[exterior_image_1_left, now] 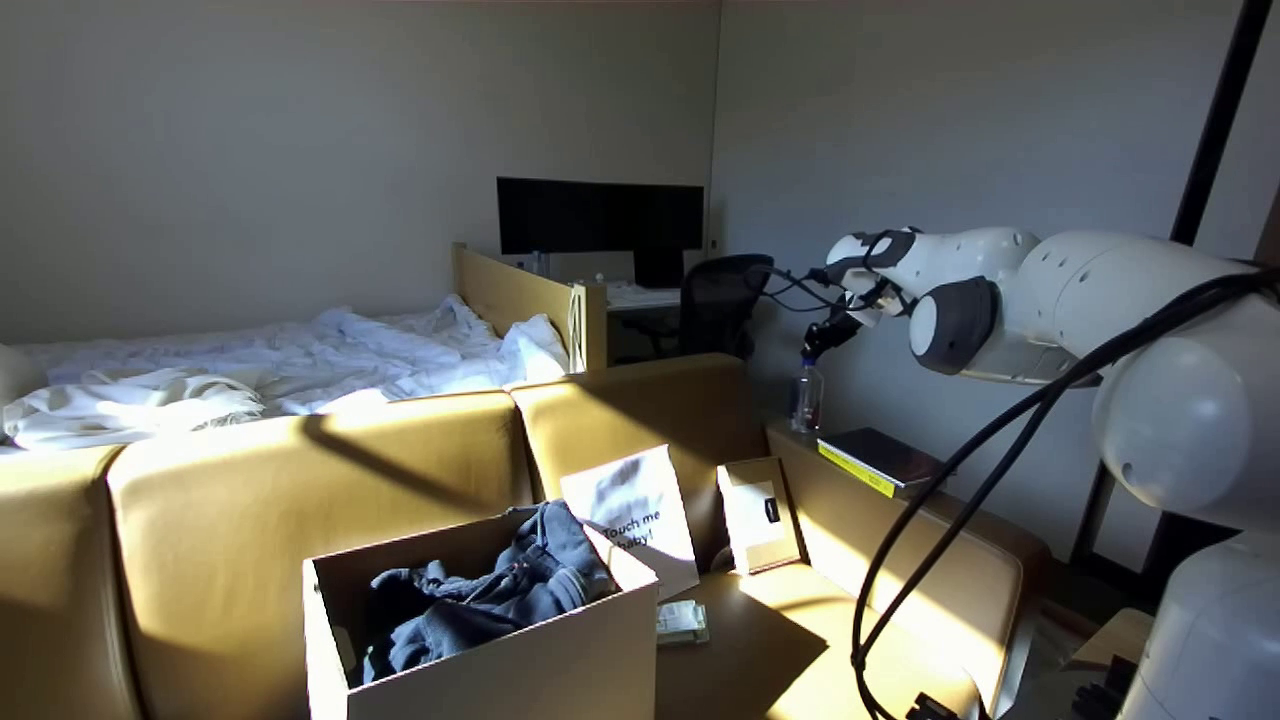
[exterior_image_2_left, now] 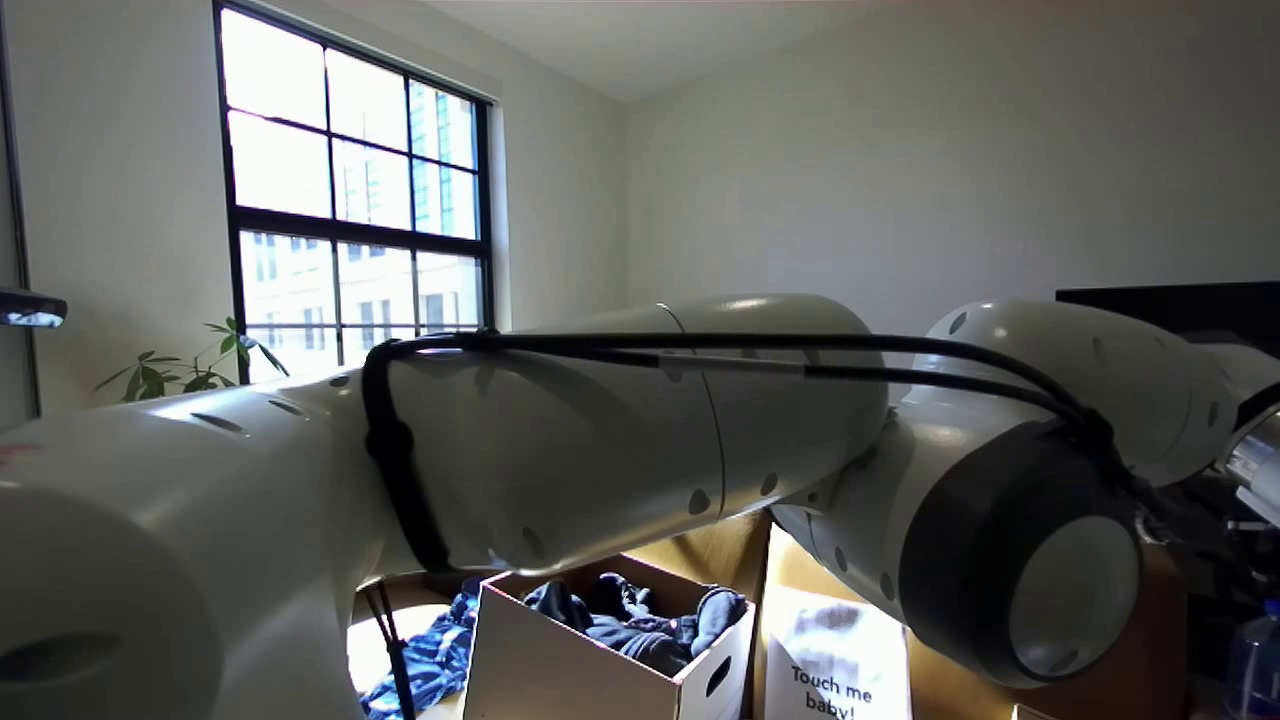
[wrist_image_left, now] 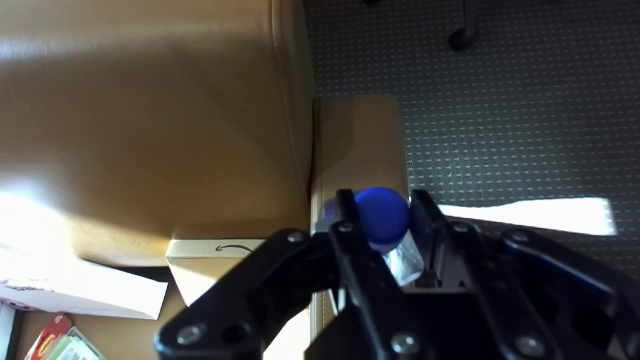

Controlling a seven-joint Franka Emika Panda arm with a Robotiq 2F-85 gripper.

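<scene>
A clear bottle [exterior_image_1_left: 807,402] with a blue cap [wrist_image_left: 384,216] is upright above the far end of the sofa's right arm [wrist_image_left: 360,144]. From exterior view 1 its base looks at or very near the armrest; I cannot tell whether it touches. My gripper [exterior_image_1_left: 811,356] comes down from above and is shut on the cap. In the wrist view the cap lies between the gripper's two black fingers [wrist_image_left: 346,207], with part of the clear body showing below it. Exterior view 2 has the bottle [exterior_image_2_left: 1257,672] cut off at the right edge.
A dark book with a yellow spine [exterior_image_1_left: 879,462] lies on the armrest nearer the robot. On the sofa are an open box of dark clothes [exterior_image_1_left: 480,660], a white printed panel [exterior_image_1_left: 636,516] and a small carton [exterior_image_1_left: 759,516]. Carpeted floor [wrist_image_left: 510,132] lies beyond the armrest.
</scene>
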